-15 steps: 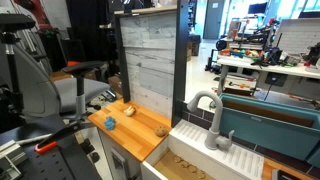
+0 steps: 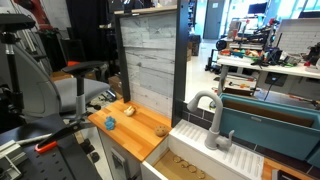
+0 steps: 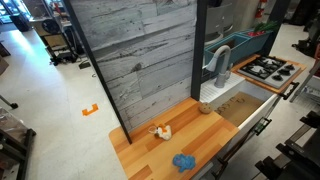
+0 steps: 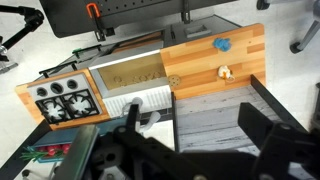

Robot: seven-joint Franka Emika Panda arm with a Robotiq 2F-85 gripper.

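In the wrist view my gripper hangs high above the counter, its dark fingers spread apart with nothing seen between them. On the wooden counter [image 3: 187, 135] lie a blue item [image 3: 183, 161], a small white and orange item [image 3: 162, 131] and a brown roundish item [image 3: 205, 107]. The same blue item [image 2: 110, 122] and brown item [image 2: 161, 130] show in exterior view 1. A sink has a few small golden rings in it.
A grey faucet [image 2: 211, 115] rises beside the white ribbed rack [image 2: 232, 158]. Further along is a stove [image 3: 266, 68]; behind it, a blue bin [image 2: 268, 122]. A tall grey plank wall [image 3: 150, 70] borders the counter's back. Bare wood lies between the items.
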